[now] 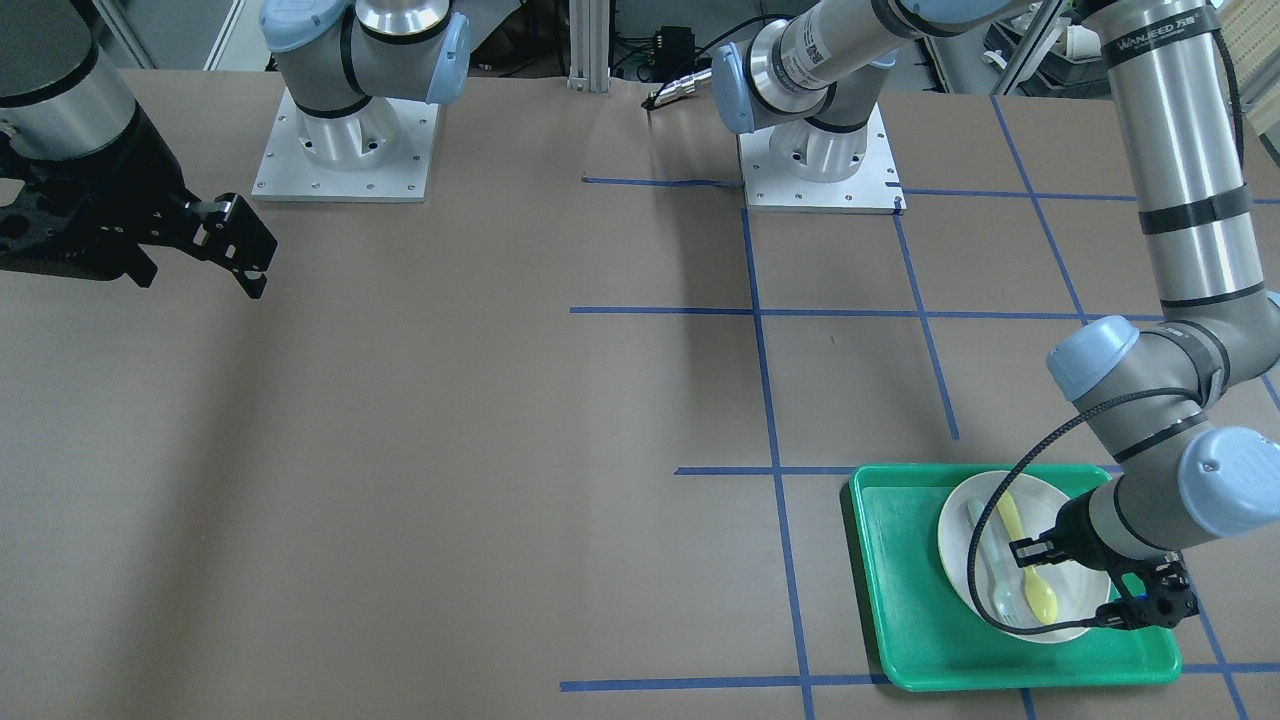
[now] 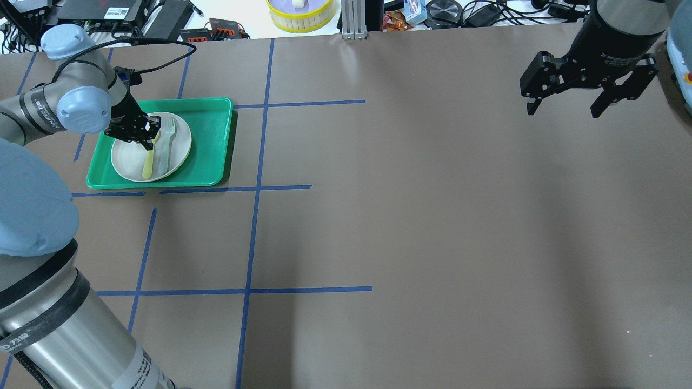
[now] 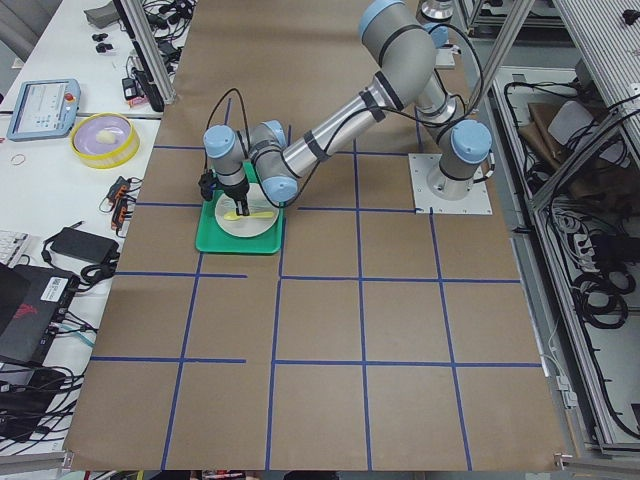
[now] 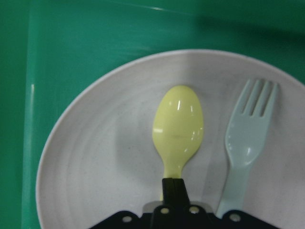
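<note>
A white plate (image 4: 114,157) sits in a green tray (image 2: 211,129). On the plate lie a pale yellow spoon (image 4: 177,129) and a pale mint fork (image 4: 245,143), side by side. My gripper is low over the plate at the spoon's handle, its dark fingertips close together in the wrist view, just below the spoon's bowl. The handle is largely hidden beneath them, and whether it is between the fingers is unclear.
A second black gripper (image 1: 198,240) hangs at the left in the front view, far from the tray. Most of the taped tabletop (image 1: 480,456) is clear. Cables and equipment line the side bench.
</note>
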